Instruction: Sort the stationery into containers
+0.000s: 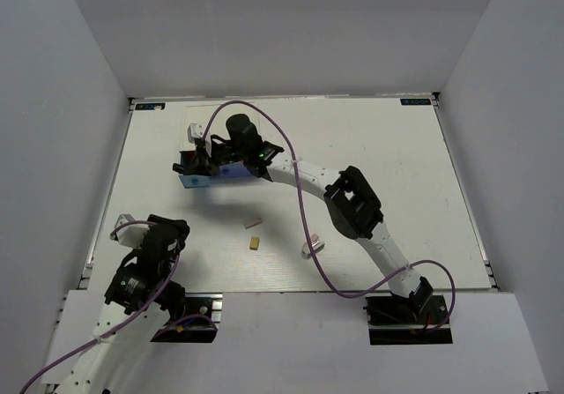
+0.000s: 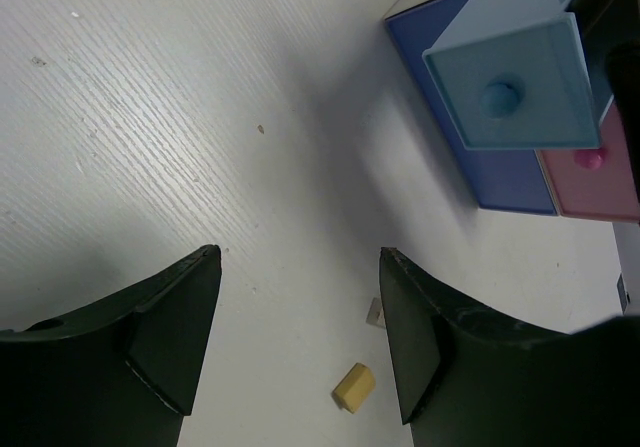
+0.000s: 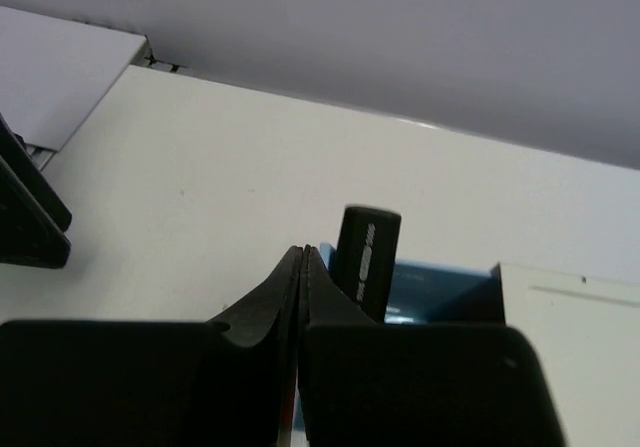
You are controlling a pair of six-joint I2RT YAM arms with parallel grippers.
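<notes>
The stationery organiser stands at back left, with a light blue drawer (image 2: 510, 77) pulled out beside blue (image 2: 500, 182) and pink (image 2: 610, 192) drawers. My right gripper is shut just over it, a black bar-shaped item (image 3: 365, 262) standing behind the fingertips; whether they touch it I cannot tell. My left gripper is open at the near left over bare table. A small yellow block (image 1: 254, 243), a beige piece (image 1: 253, 222) and a pale pink item (image 1: 313, 245) lie on the table.
The right arm reaches across the middle to the organiser. The table (image 1: 397, 165) is clear on the right, and also between the left gripper and the organiser. Walls border the sides and back.
</notes>
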